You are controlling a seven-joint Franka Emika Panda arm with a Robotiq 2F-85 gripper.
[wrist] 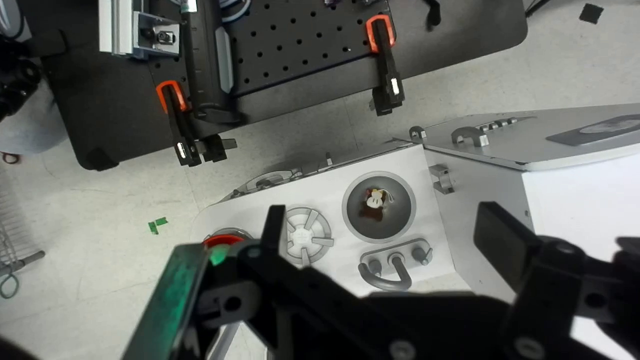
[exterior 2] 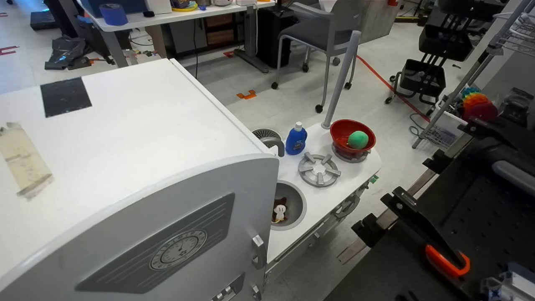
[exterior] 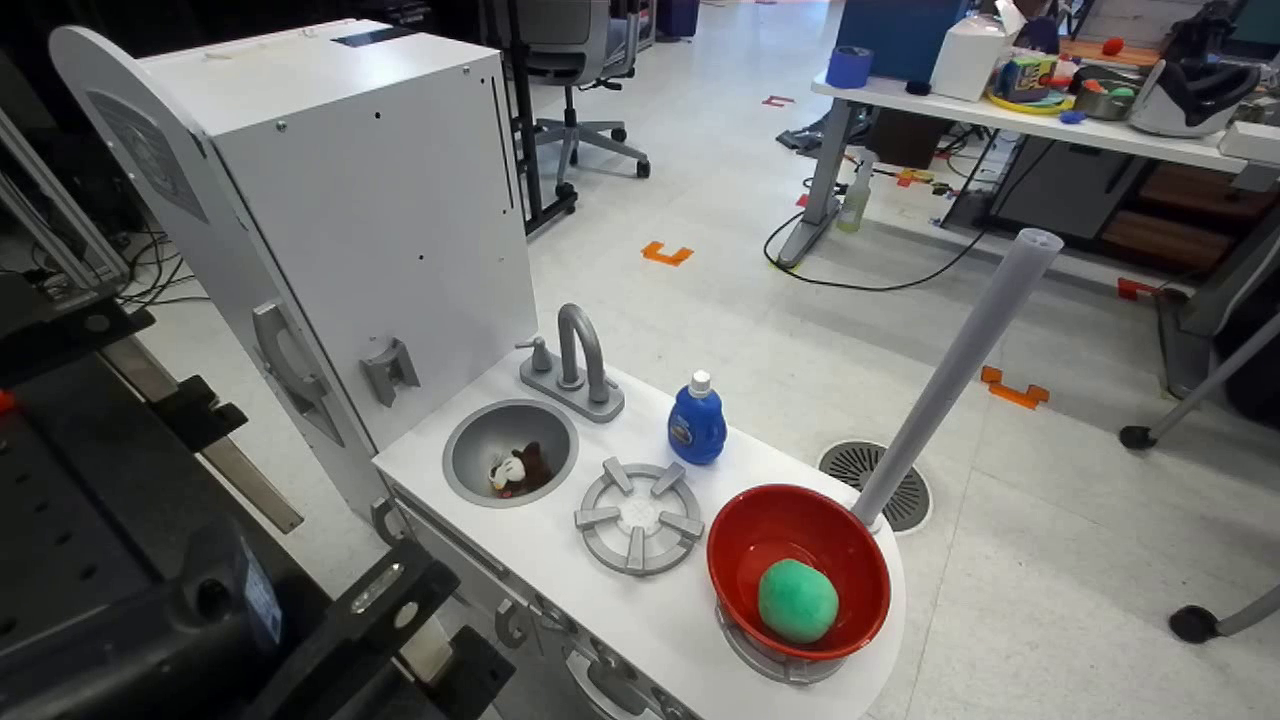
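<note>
Across the wrist view my gripper stands open, its two dark fingers wide apart with nothing held between them. It is high over the toy kitchen's white counter. In the grey sink [exterior: 463,434] lies a small brown and white toy [exterior: 517,472]. A red bowl [exterior: 741,546] with a green ball [exterior: 798,600] inside sits on the burner at the counter's rounded end; in the wrist view one finger partly hides them. Upright behind the free burner [exterior: 638,516] is a blue bottle [exterior: 697,422] with a white cap.
The grey faucet [exterior: 576,366] rises behind the sink, beside the tall white toy fridge [exterior: 384,192]. A slanted grey post [exterior: 960,372] stands by the bowl. My dark table [wrist: 288,78], with clamps along its edge, lies across a gap from the counter.
</note>
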